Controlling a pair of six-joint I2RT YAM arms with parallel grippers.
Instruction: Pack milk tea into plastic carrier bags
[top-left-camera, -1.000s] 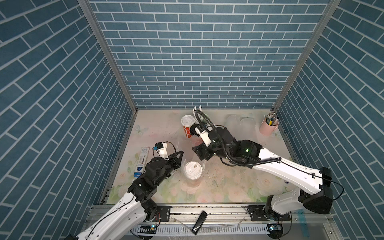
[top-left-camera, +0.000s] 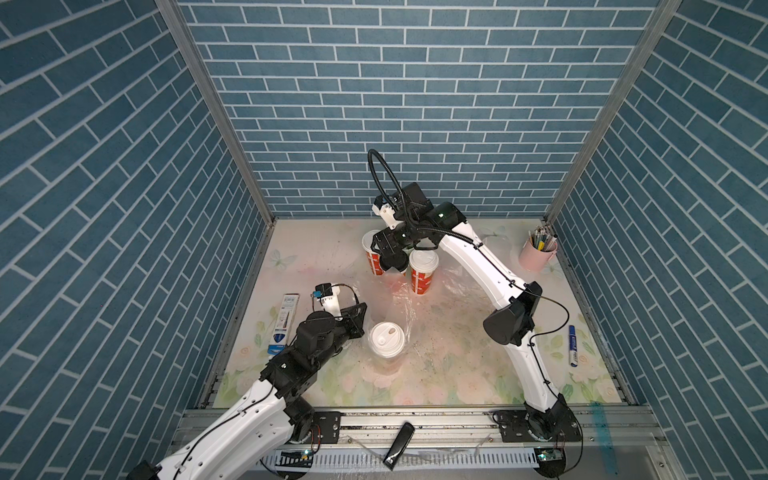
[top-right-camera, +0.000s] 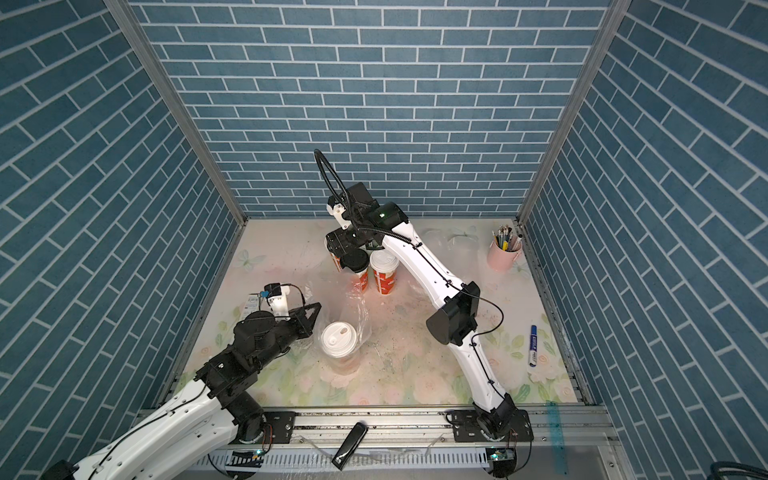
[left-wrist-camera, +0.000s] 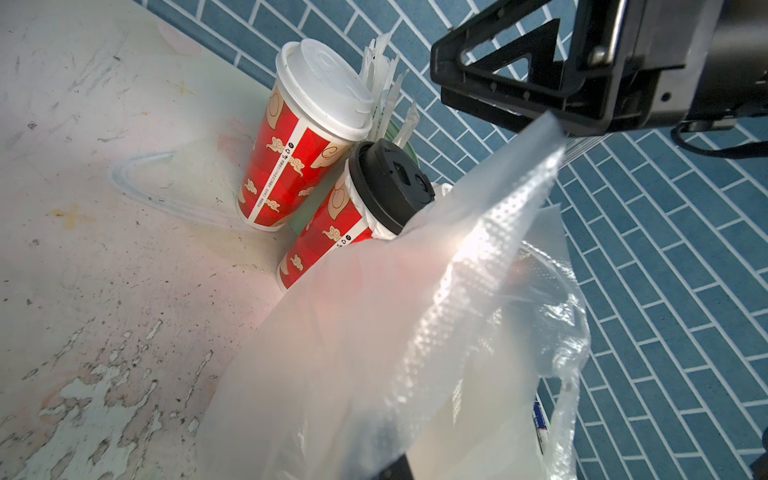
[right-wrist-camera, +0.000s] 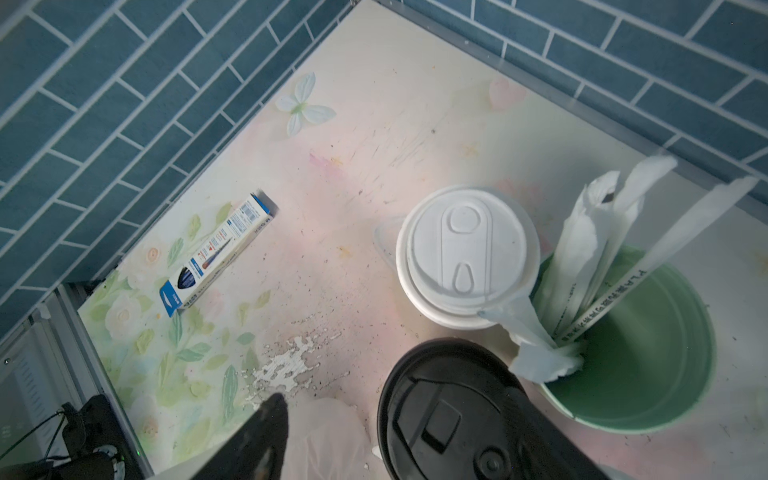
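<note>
A cup with a white lid (top-left-camera: 388, 339) stands at the front middle, surrounded by a clear plastic bag (left-wrist-camera: 344, 360). My left gripper is shut on the bag's thin film beside that cup, with only its fingertips showing at the wrist view's lower edge. At the back, my right gripper (top-left-camera: 389, 246) hangs over the cup with the black lid (right-wrist-camera: 448, 412), open, its blurred fingers (right-wrist-camera: 260, 440) on either side of the lid. Whether they touch it cannot be told. Two more red cups with white lids (right-wrist-camera: 468, 256) (top-left-camera: 423, 262) stand close by.
A green container (right-wrist-camera: 664, 352) with wrapped straws stands right behind the black-lidded cup. A boxed item (top-left-camera: 283, 321) lies at left, a pink pen holder (top-left-camera: 537, 254) at back right and a blue marker (top-left-camera: 573, 345) at right. The right-hand middle of the table is clear.
My right gripper has moved back and left, from above the bag to over the black-lidded cup. The left arm and the bagged cup have hardly moved.
</note>
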